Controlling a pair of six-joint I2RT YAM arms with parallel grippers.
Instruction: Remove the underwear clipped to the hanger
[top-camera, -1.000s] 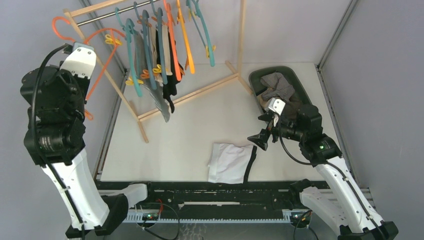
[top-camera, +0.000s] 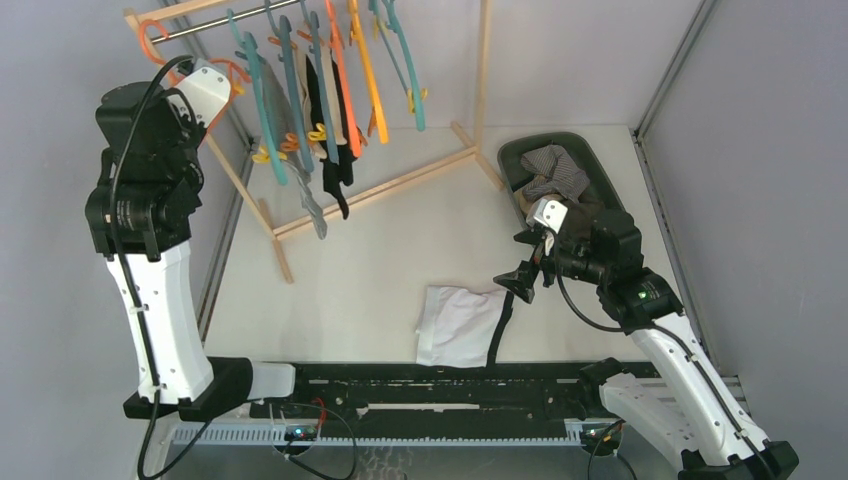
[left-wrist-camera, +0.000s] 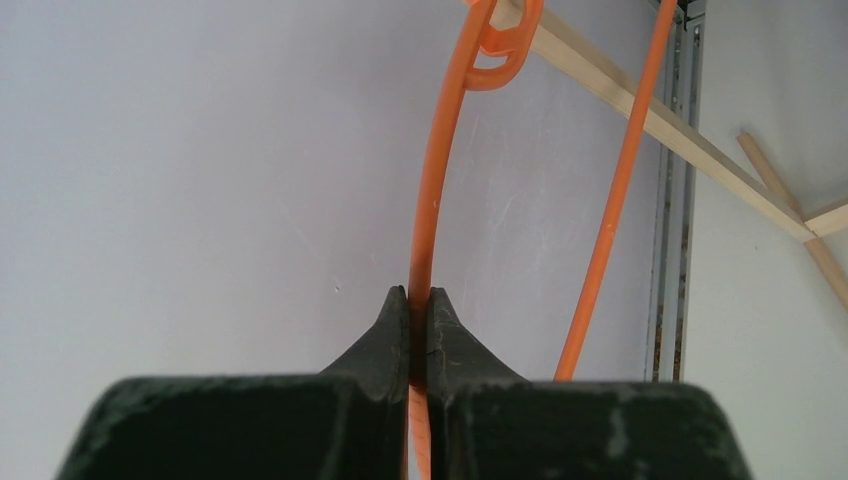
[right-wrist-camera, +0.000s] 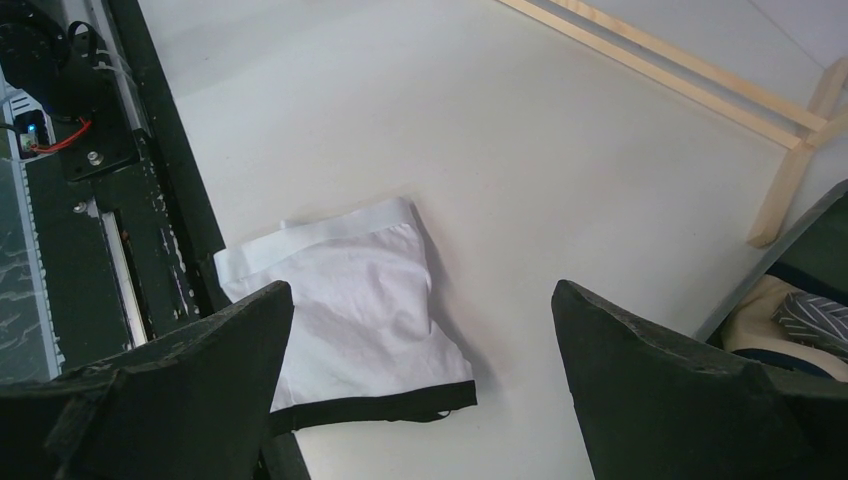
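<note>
White underwear (top-camera: 460, 326) with a black band lies flat on the table near its front edge; the right wrist view shows the same underwear (right-wrist-camera: 350, 310) below and between the fingers. In the left wrist view my left gripper is shut on the bar of an orange hanger (left-wrist-camera: 430, 190). No garment shows on that hanger. Its orange hook (top-camera: 155, 38) is at the left end of the rack's metal rod (top-camera: 215, 23); whether it rests on the rod I cannot tell. My right gripper (top-camera: 520, 262) stands open and empty between the underwear and the bin.
Several coloured hangers, some with clothes such as a grey sock (top-camera: 305, 200), hang on the wooden rack (top-camera: 375, 193) just right of the left gripper. A dark green bin (top-camera: 598, 165) with clothes stands at back right. The table's middle is clear.
The left arm has moved right and slightly away from the front, carrying the orange hanger until its hook came to the rod. The hanging clothes sway. The right arm and underwear stay put.
</note>
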